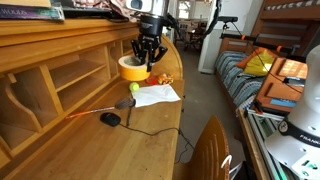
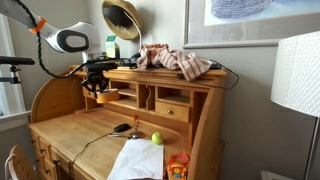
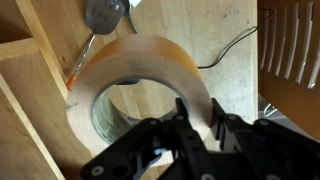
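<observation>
A wide roll of tape (image 3: 148, 58), tan on its outer side, hangs above the desk, and my gripper is shut on its rim. In exterior view 1 the roll (image 1: 133, 69) shows orange-yellow below the gripper (image 1: 149, 58), near the shelf cubbies. Exterior view 2 has the roll (image 2: 107, 96) at the desk's left part, clear of the desktop. Through its ring in the wrist view, bare wood is visible. The dark fingers cover part of the rim.
On the wooden desk (image 1: 110, 150) lie a spatula (image 3: 102, 16), a black mouse (image 1: 110, 119) with a cable, and white paper (image 2: 138, 159). A green ball (image 2: 157, 138) and an orange-red toy (image 2: 178, 165) are near the paper. Cubbies (image 1: 80, 72) line the back; the desk's front is open.
</observation>
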